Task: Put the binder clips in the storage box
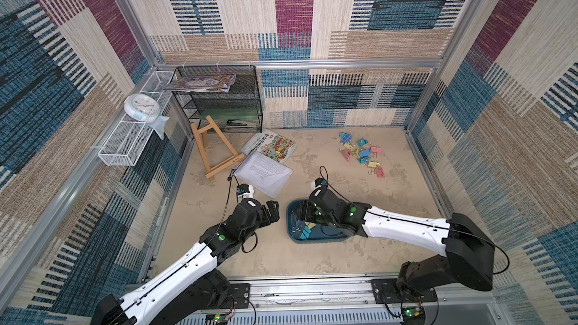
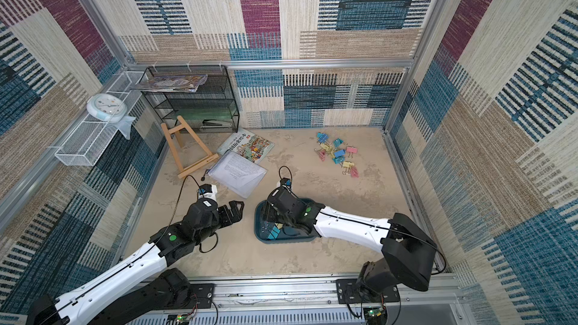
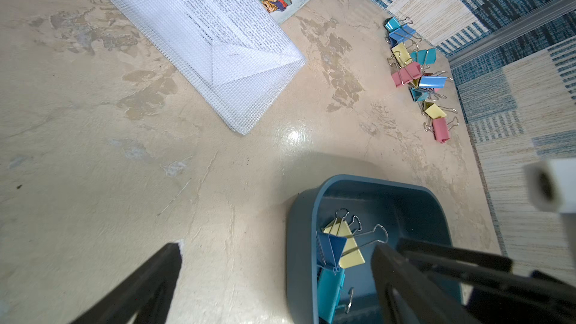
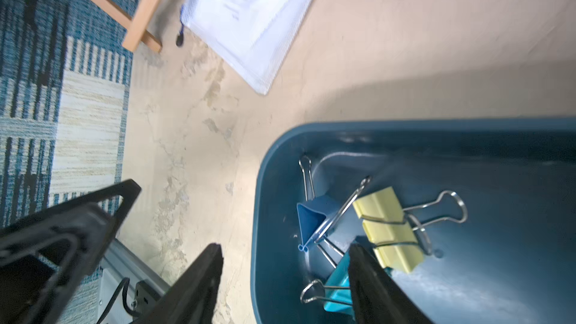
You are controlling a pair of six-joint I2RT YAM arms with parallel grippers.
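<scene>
The dark blue storage box (image 1: 328,240) stands on the table's near middle. Inside its left end, the right wrist view shows a blue binder clip (image 4: 319,211), a yellow clip (image 4: 388,228) and a teal clip (image 4: 340,288). Above that end hovers my right gripper, open, its fingers apart with no clip between them. My left gripper (image 1: 272,212) is open and empty, just left of the box over bare table. At the back right lies a loose pile of binder clips (image 1: 363,152), pink, yellow, blue and teal, seen also in the left wrist view (image 3: 420,78).
A mesh document pouch (image 1: 265,173), a picture book (image 1: 271,145) and a wooden easel (image 1: 207,150) occupy the left back, before a black wire rack (image 1: 259,96). Bare table separates the box from the clip pile.
</scene>
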